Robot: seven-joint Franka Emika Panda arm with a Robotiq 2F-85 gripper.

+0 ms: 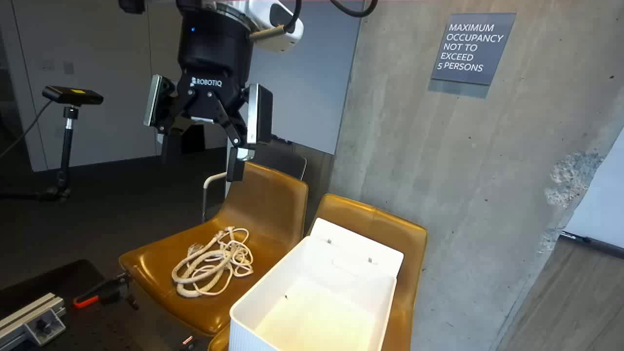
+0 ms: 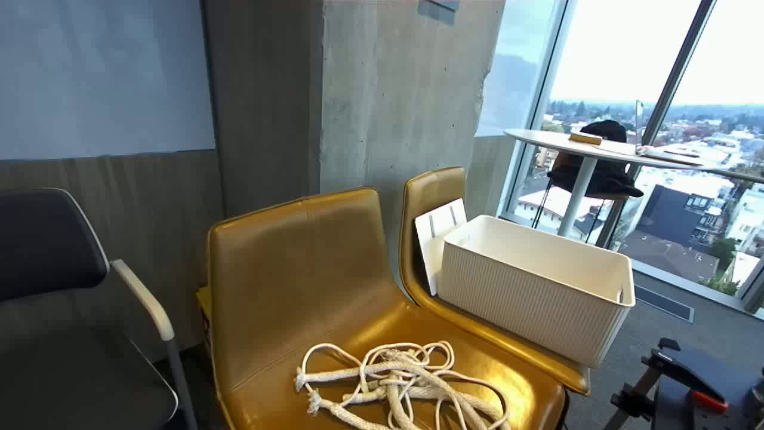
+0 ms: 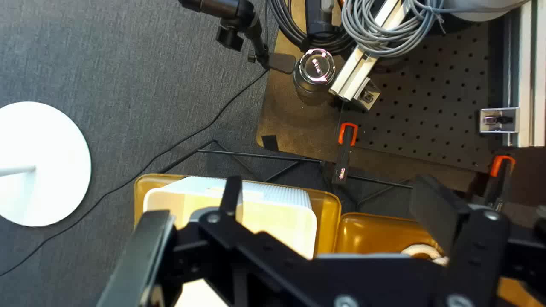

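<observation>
My gripper hangs high above the chairs in exterior view 1, its fingers spread wide and nothing between them. Below lies a loose heap of white rope on the seat of a tan chair. Exterior view 2 shows the rope tangled, with frayed ends towards the left. A white ribbed bin rests on the neighbouring tan chair, and its visible interior looks empty in exterior view 1. From the wrist, the open fingers partly cover the bin, while only a bit of rope shows.
A white panel leans between the bin and its chair's backrest. Clamps with orange parts grip the edge of a dark worktable. A camera stand rises at the left. Open air surrounds the gripper above the chairs.
</observation>
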